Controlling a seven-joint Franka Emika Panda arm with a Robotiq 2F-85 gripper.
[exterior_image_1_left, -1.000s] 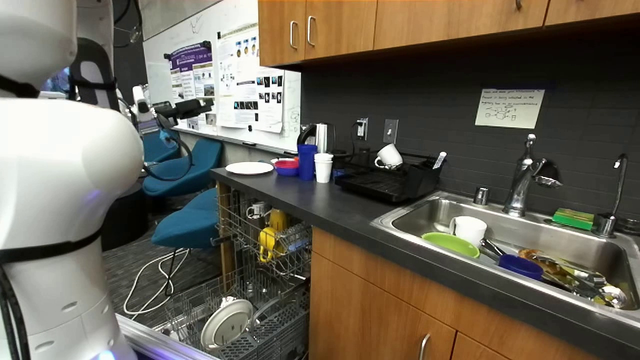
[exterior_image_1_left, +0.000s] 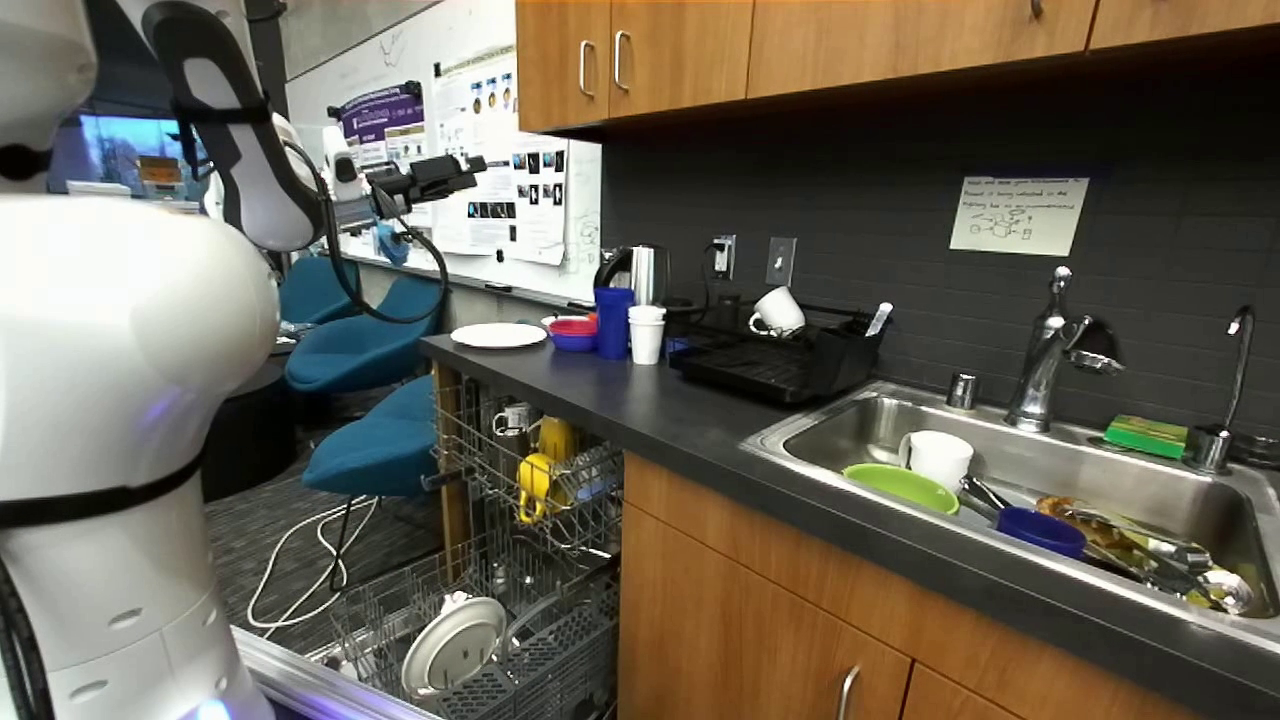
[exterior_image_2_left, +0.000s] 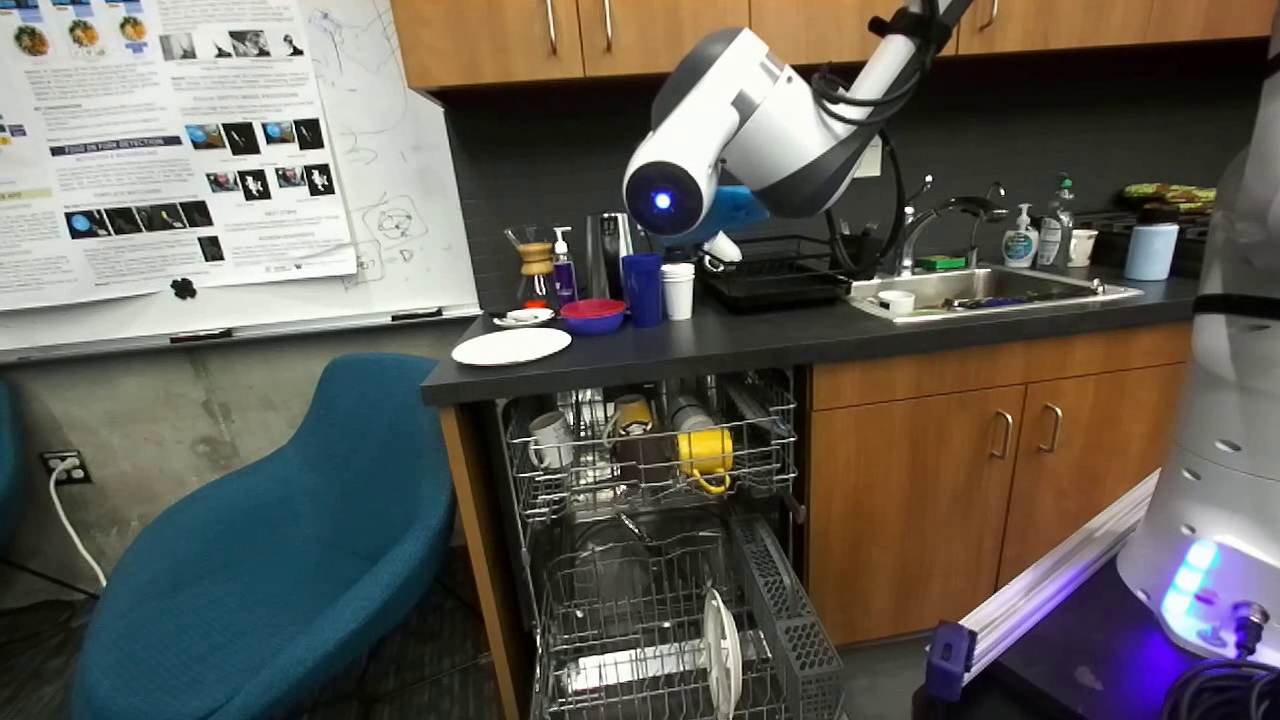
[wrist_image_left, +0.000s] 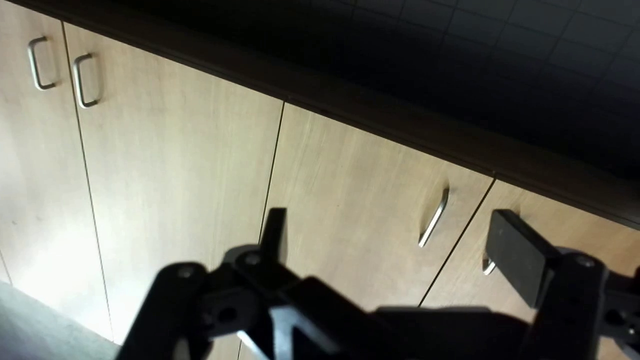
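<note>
In the wrist view my gripper is open, its two dark fingers well apart and nothing held between them. Past them are the wooden upper cabinet doors (wrist_image_left: 174, 162). One metal handle (wrist_image_left: 435, 217) shows in the gap between the fingers, while the right finger partly covers another. In exterior view 1 the gripper (exterior_image_1_left: 477, 168) hangs in the air before the whiteboard, higher than the counter and apart from every object. The open dishwasher holds a yellow mug (exterior_image_2_left: 705, 454) in its upper rack and white plates (exterior_image_1_left: 456, 646) below.
A white plate (exterior_image_1_left: 498, 336), blue cup (exterior_image_1_left: 613, 322) and white cups (exterior_image_1_left: 645, 336) stand on the counter's left part. A black dish rack (exterior_image_1_left: 768, 366) sits beside the sink (exterior_image_1_left: 888, 408), which holds dishes. The front strip of the counter (exterior_image_1_left: 672, 414) is clear.
In exterior view 1 the arm and gripper have moved right and upward, closer to the cabinets. The dishes, racks and sink contents look the same.
</note>
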